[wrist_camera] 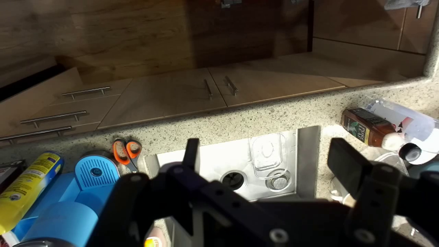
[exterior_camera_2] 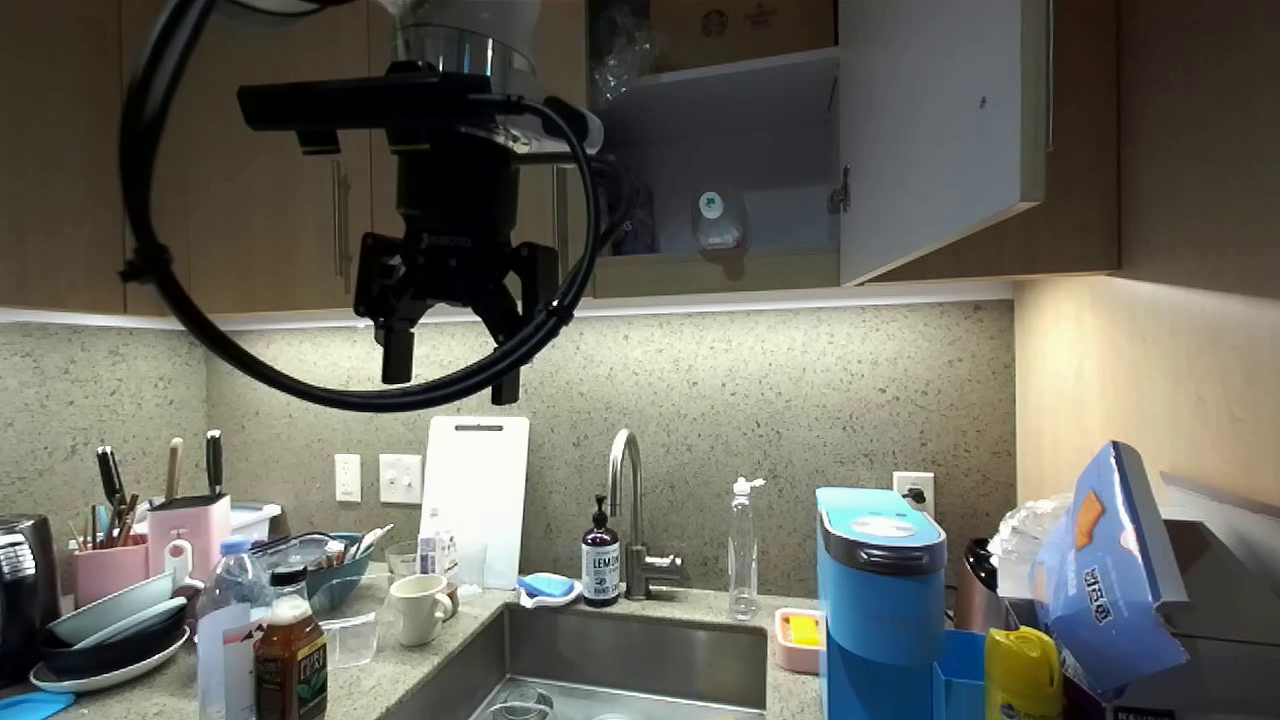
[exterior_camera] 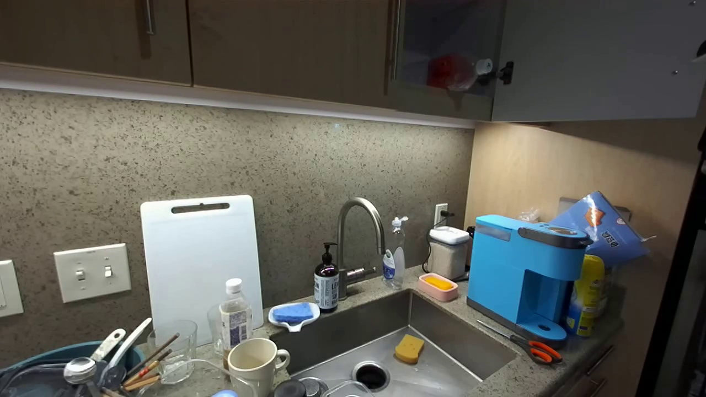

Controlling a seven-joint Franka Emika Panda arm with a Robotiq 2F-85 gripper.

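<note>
In exterior view 2 my gripper [exterior_camera_2: 452, 370] hangs open, fingers down, at the height of the wall cabinets' lower edge, with nothing between its fingers. From the wrist view, the gripper is spread wide above the counter's front edge and the sink [wrist_camera: 308, 162]. A bottle with red contents [exterior_camera: 453, 71] lies on its side in the open wall cabinet; its cap end [exterior_camera_2: 720, 221] faces out in exterior view 2. A yellow sponge [exterior_camera: 410, 348] rests in the sink. A blue sponge [exterior_camera: 293, 312] sits in a white dish beside the soap bottle [exterior_camera: 326, 283].
The cabinet door [exterior_camera_2: 948, 114] stands open to the right. A faucet [exterior_camera: 360, 228] rises behind the sink. To its right are a blue coffee maker [exterior_camera: 506, 264] and scissors [exterior_camera: 544, 352]. A mug [exterior_camera_2: 420, 606], a bottle [exterior_camera_2: 292, 654] of tea and dishes crowd the left counter.
</note>
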